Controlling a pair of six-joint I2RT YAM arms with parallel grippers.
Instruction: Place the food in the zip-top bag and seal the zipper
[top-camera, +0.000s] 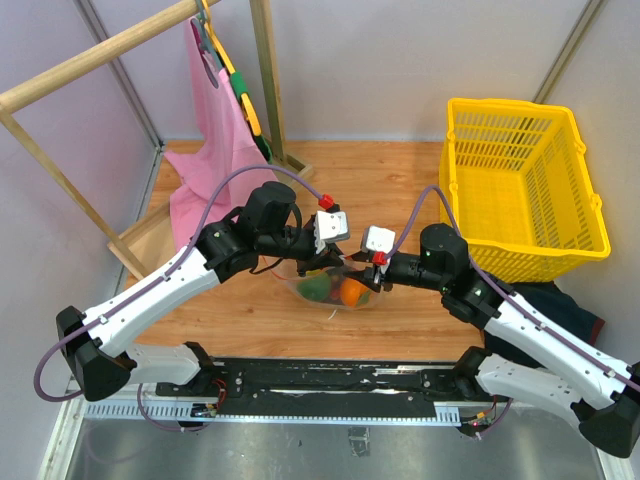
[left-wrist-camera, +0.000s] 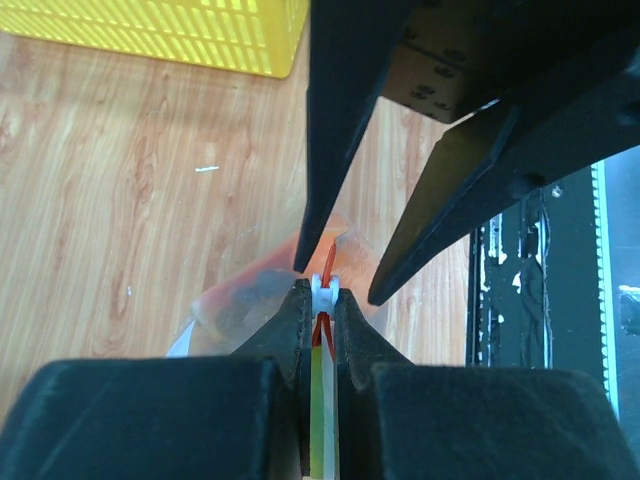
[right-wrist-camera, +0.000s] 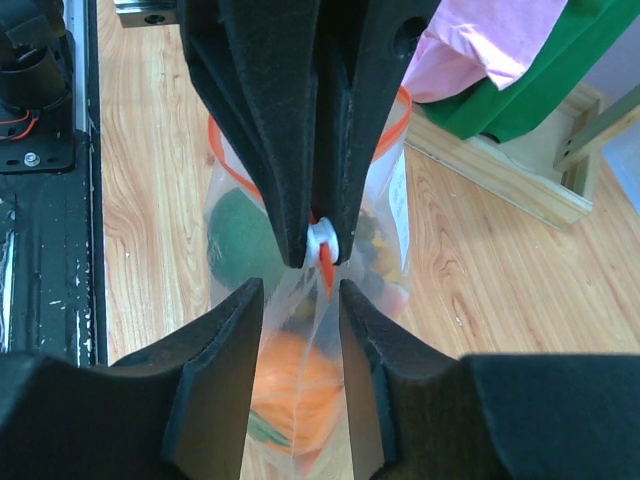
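A clear zip top bag (top-camera: 325, 301) lies on the table below both grippers, with a green food item (right-wrist-camera: 240, 240) and an orange one (right-wrist-camera: 295, 385) inside. Along its mouth runs an orange zipper strip (right-wrist-camera: 395, 128). My left gripper is shut on the white zipper slider (right-wrist-camera: 321, 240), an orange end of strip poking out past it. My right gripper is open, its fingers on either side of the orange strip end just beyond the slider. Whether those fingers touch the plastic cannot be told.
A yellow basket (top-camera: 452, 180) stands at the back right. At the left is a wooden rack (top-camera: 80, 65) with a pink cloth (top-camera: 215, 120) hanging from it. Bare table (top-camera: 395, 165) shows behind the bag.
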